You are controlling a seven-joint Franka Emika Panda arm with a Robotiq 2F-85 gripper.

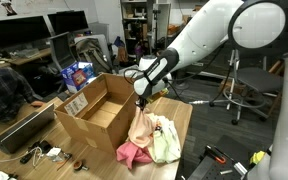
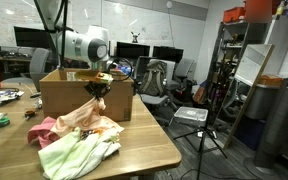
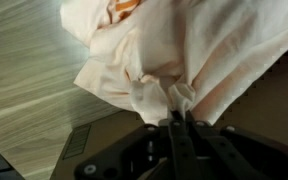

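Observation:
A peach cloth is pinched at one fold between the fingertips of my gripper, which is shut on it. In exterior view 1 the peach cloth rises from the pile up to the gripper, just beside the box's near right corner. Exterior view 2 shows the gripper in front of the box wall, with the peach cloth hanging below. A pink cloth and a pale green-white cloth lie on the table under and beside it.
The open cardboard box stands left of the gripper, and its inside looks empty. Cables and small tools lie on the table at the left. Bare table is free right of the cloths.

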